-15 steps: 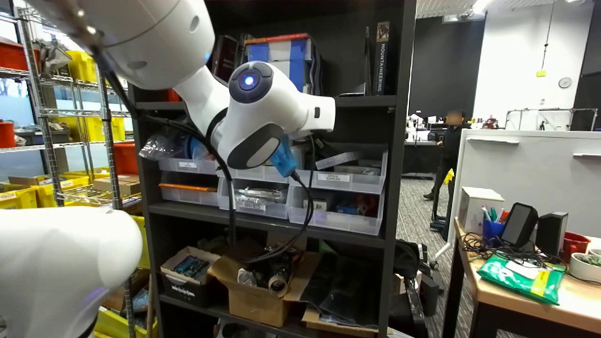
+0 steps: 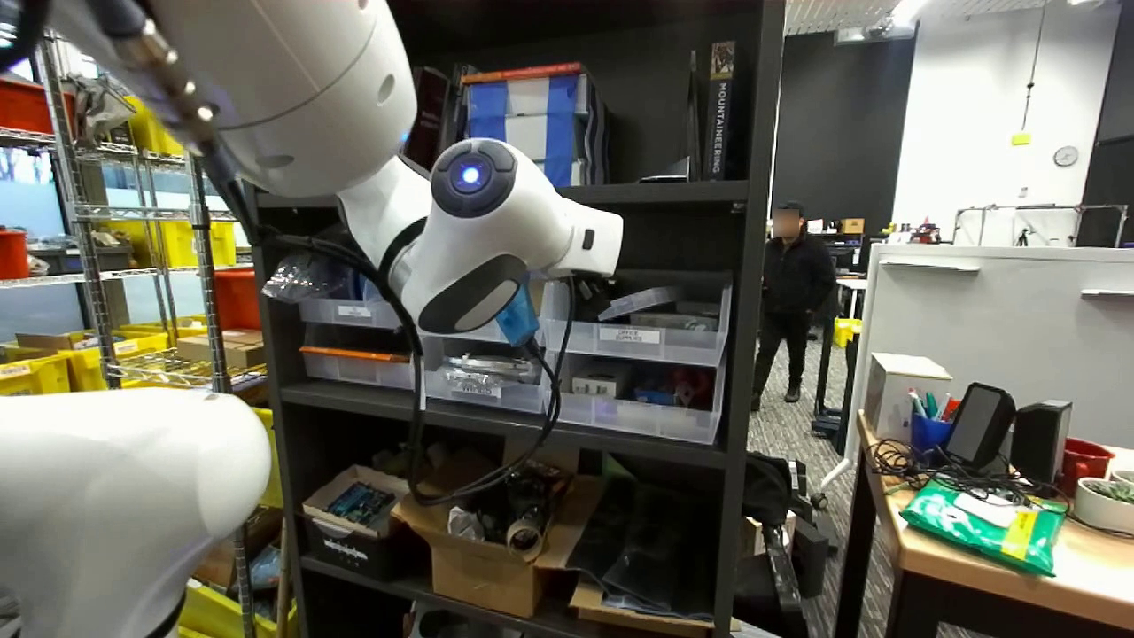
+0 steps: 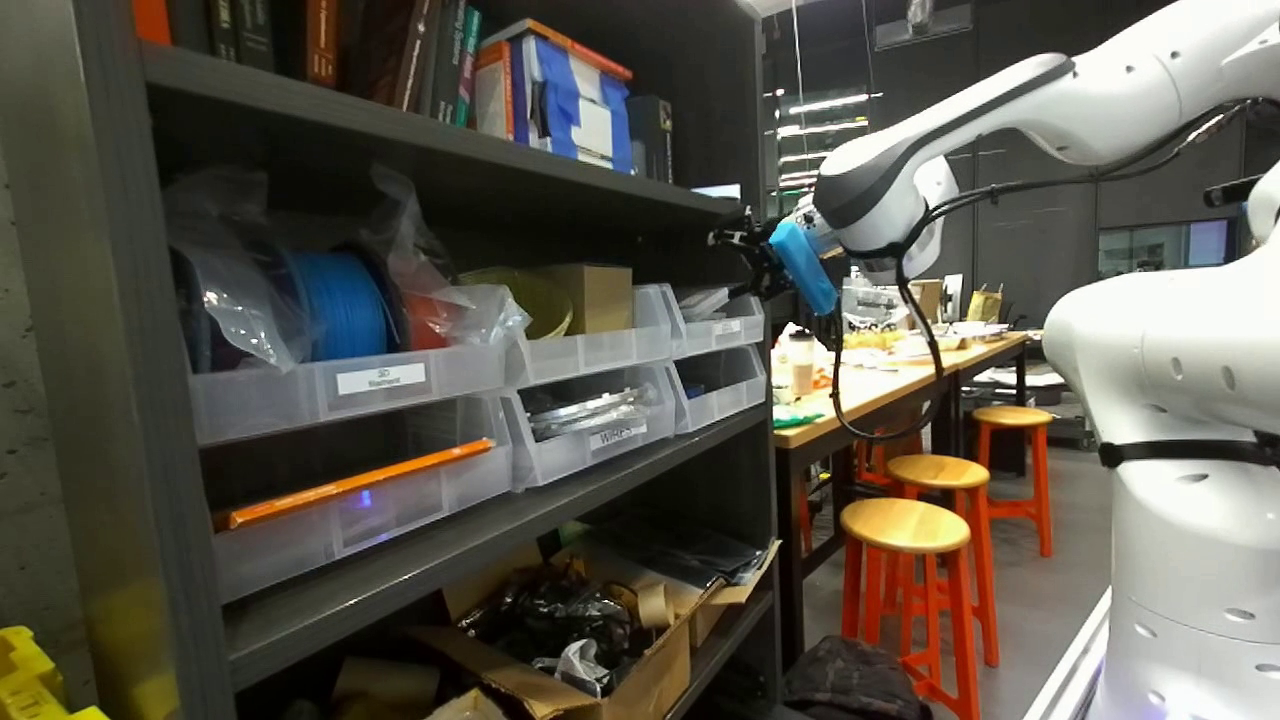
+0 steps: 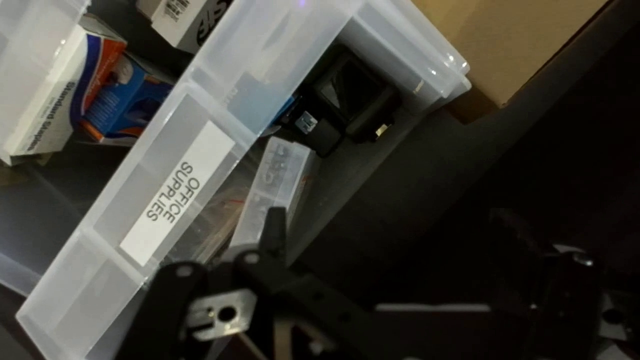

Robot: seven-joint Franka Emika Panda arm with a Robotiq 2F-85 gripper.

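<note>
In the wrist view my gripper is open, its dark fingers [image 4: 274,231] wide apart with nothing seen between them. Beneath it lies the clear bin labelled "OFFICE SUPPLIES" [image 4: 177,192]. That bin holds a clear plastic case [image 4: 270,183] and black devices [image 4: 354,93]. From the side, the gripper [image 3: 741,250] points at the shelf, above the right-hand upper bin [image 3: 720,330]. In exterior view 1 most of it is hidden behind the white wrist, near the office supplies bin [image 2: 638,338].
A lower bin holds a Standard Staples box [image 4: 54,90]. The shelf board [image 2: 680,192] passes above the bins, and the upright [image 2: 752,319] stands at their right. To the left are the "WIRES" bin [image 3: 612,432] and filament bin [image 3: 348,384]. A cable [image 2: 563,372] hangs from the wrist.
The wrist has shifted slightly left and lower in exterior view 1, and its blue part and hanging cable have swung left. The bins look unmoved. A person in the background has walked left.
</note>
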